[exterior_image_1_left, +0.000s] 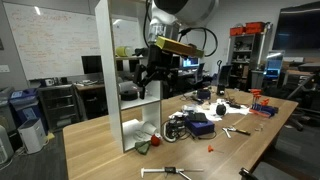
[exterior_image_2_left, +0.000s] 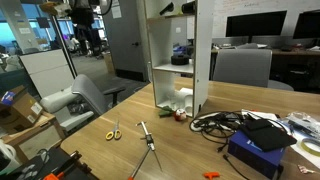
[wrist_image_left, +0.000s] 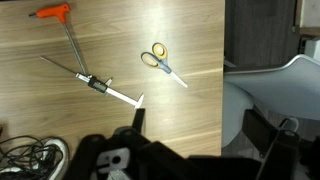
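Note:
My gripper stands open high over the wooden table (wrist_image_left: 190, 115), its dark fingers wide apart with nothing between them. In the wrist view, scissors (wrist_image_left: 154, 59) with yellow and blue handles lie above the gap between the fingers. A silver and black caliper (wrist_image_left: 107, 88) is to their left, close to a long tool with an orange handle (wrist_image_left: 48, 13). Exterior view 2 shows the scissors (exterior_image_2_left: 113, 134) flat near the table's left side, with the gripper (exterior_image_2_left: 90, 42) well above the table, clear of everything lying there.
A tall white shelf (exterior_image_2_left: 203, 60) rises from the table. Black cables (exterior_image_2_left: 215, 124) and a blue box (exterior_image_2_left: 252, 155) occupy the right side in exterior view 2. A grey chair (exterior_image_2_left: 90, 95) stands past the table edge. Bare wood surrounds the scissors.

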